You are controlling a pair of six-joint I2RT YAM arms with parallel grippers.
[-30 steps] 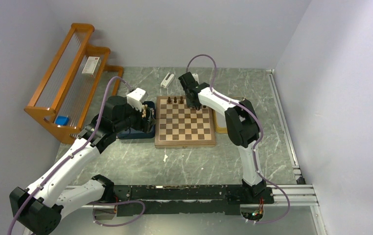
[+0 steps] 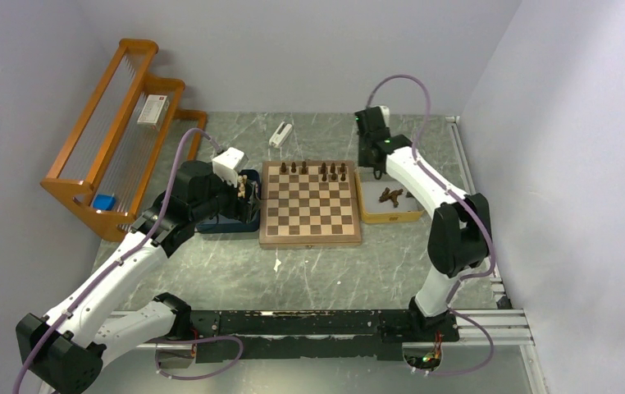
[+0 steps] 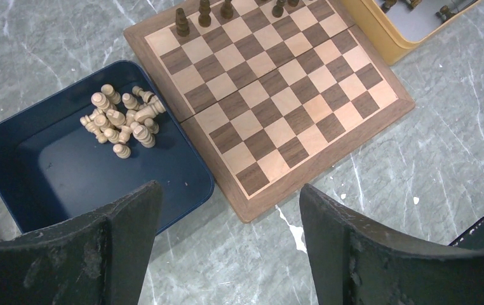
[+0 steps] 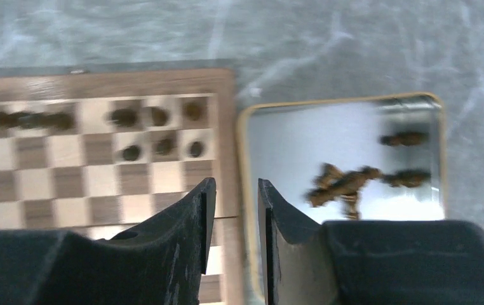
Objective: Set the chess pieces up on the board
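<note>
The chessboard (image 2: 310,220) lies mid-table. Dark pieces stand along its far row, three at the left (image 3: 204,14) and three at the right (image 4: 124,117), with three more dark pieces (image 4: 164,146) in front of the right-hand ones. Light pieces (image 3: 117,117) lie heaped in the blue tray (image 3: 36,210). Several dark pieces (image 4: 347,185) lie in the yellow-rimmed tray (image 4: 347,100). Above the blue tray's board side, my left gripper is open and empty. My right gripper hangs over the gap between board and yellow tray, partly open, nothing between its fingers.
A wooden rack (image 2: 100,131) stands at the back left, holding a white box (image 2: 153,111) and a blue item (image 2: 104,202). A white device (image 2: 280,134) lies behind the board. The table in front of the board is clear.
My right arm has swung rightward from above the board's far right part to the yellow tray, uncovering the dark pieces there. My left arm has stayed still.
</note>
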